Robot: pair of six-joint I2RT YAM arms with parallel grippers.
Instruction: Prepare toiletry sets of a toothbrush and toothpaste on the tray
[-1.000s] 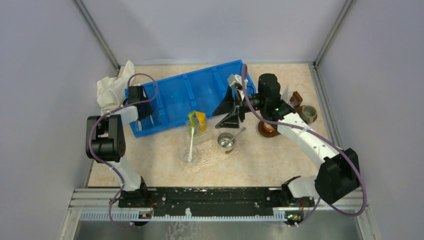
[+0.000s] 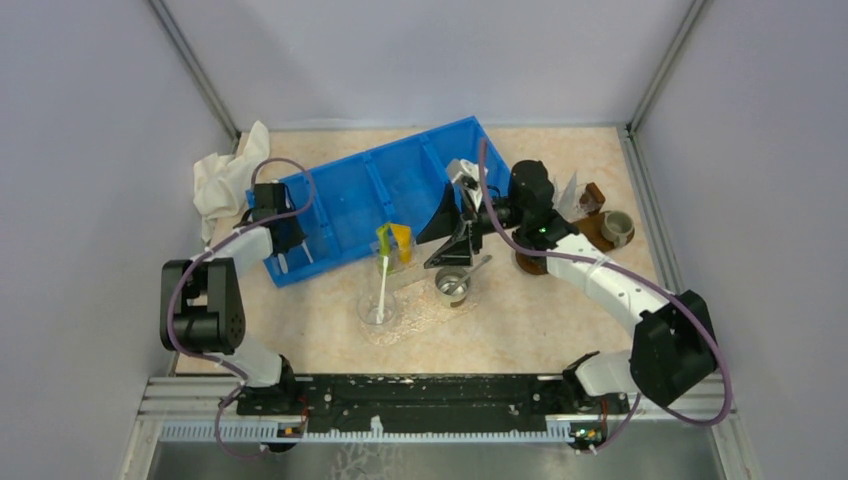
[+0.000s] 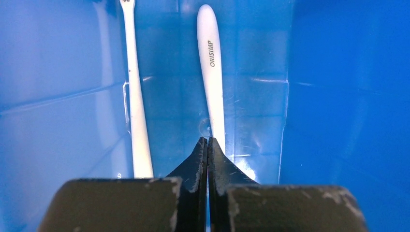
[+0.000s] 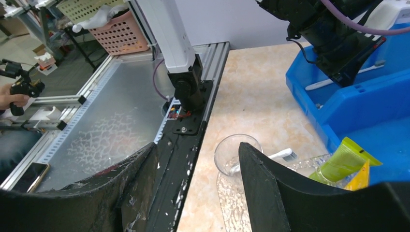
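In the blue tray's (image 2: 352, 200) left compartment lie two white toothbrushes (image 3: 211, 82). My left gripper is over them, shut, fingertips at the lower part of the right-hand brush, nothing visible between them. My right gripper stands open above the tray's front right area. Another toothbrush (image 4: 283, 156) stands in a clear glass (image 2: 368, 310). Green (image 4: 338, 164) and yellow (image 2: 400, 238) toothpaste tubes stand in a clear container in front of the tray.
A metal cup (image 2: 450, 280) with a spoon is right of the tubes. A mug (image 2: 618, 228) on wood is at the right. A white cloth (image 2: 215, 185) lies at the back left. The front table corners are clear.
My left arm has drawn a little toward the front, its gripper still in the left compartment. My right arm has shifted slightly toward the front as well.
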